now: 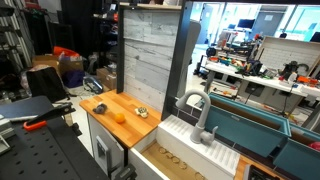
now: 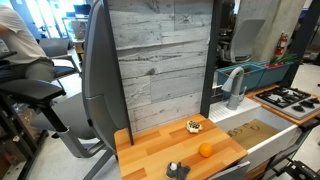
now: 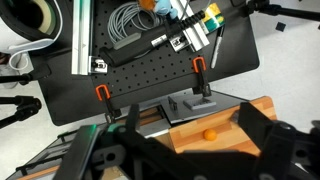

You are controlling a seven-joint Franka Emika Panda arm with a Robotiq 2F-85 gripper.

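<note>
In the wrist view my gripper stands open above a black perforated tabletop [image 3: 150,92]. Its black fingers are far apart, with nothing held between them. A small orange ball or fruit [image 1: 119,118] rests on the wooden counter [image 1: 132,127], well away from the gripper. The same orange object [image 2: 206,150] also shows in the second exterior view. Behind it on the wood is a small pale item [image 2: 193,126]; a small grey plush toy [image 2: 177,170] lies nearer the front.
A faucet [image 1: 205,115] rises behind the white sink [image 1: 150,151], right of the counter. A stovetop [image 2: 288,99] lies beyond. On the black table are a coiled grey cable [image 3: 130,20] and assorted tools. A tall wood-patterned panel [image 2: 165,80] backs the counter.
</note>
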